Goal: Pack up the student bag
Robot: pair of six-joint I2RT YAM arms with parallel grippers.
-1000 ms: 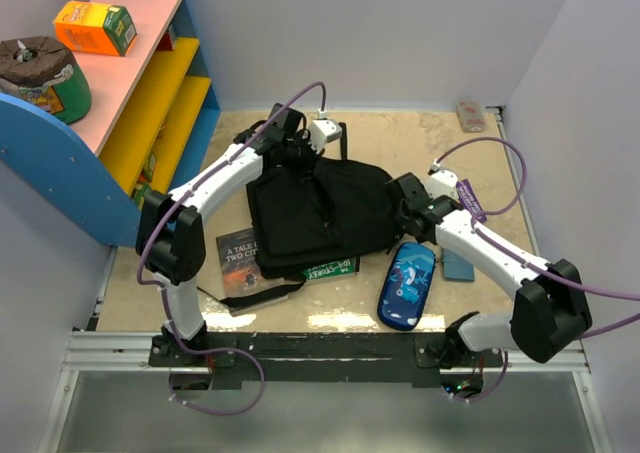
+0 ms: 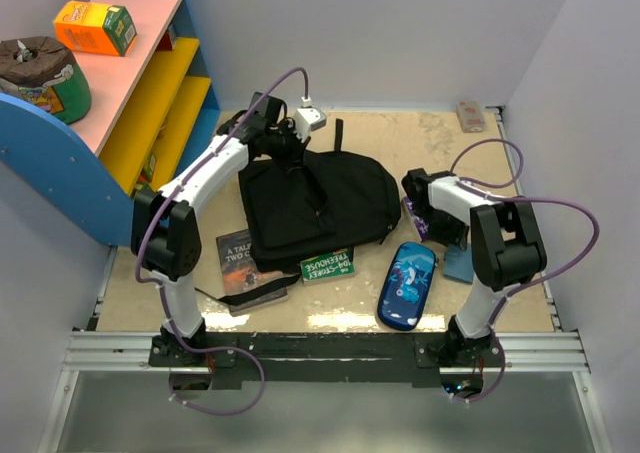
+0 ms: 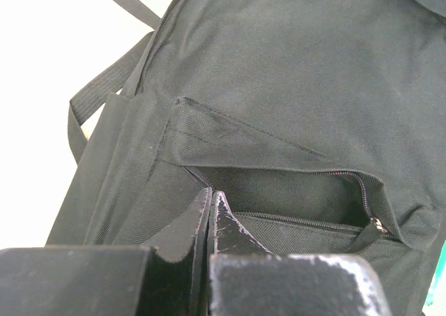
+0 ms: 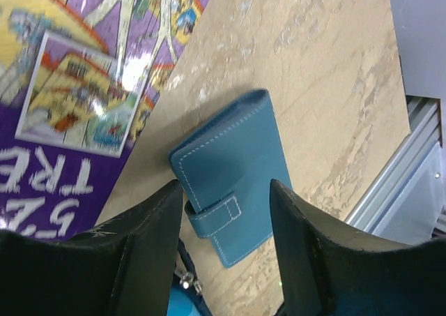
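A black bag (image 2: 300,208) lies flat in the middle of the table. In the left wrist view, the shut fingertips of my left gripper touch the zip edge of the bag's gaping pocket (image 3: 306,194); whether they pinch cloth cannot be told. My right gripper is part open above a small teal folded item (image 4: 247,180), its fingers apart on either side of it in view. A purple book (image 4: 70,107) lies beside that item. The blue pencil case (image 2: 406,288) rests near the front edge.
A dark-covered book (image 2: 240,258) and a green book (image 2: 328,266) lie partly under the bag's front. A small box (image 2: 470,116) stands at the back right. The coloured shelf (image 2: 140,103) takes up the left side; a wall borders the right.
My left gripper has shifted left and the bag has slid left too, baring more of the green book. My right gripper has moved from the bag's right side rightward to the teal item.
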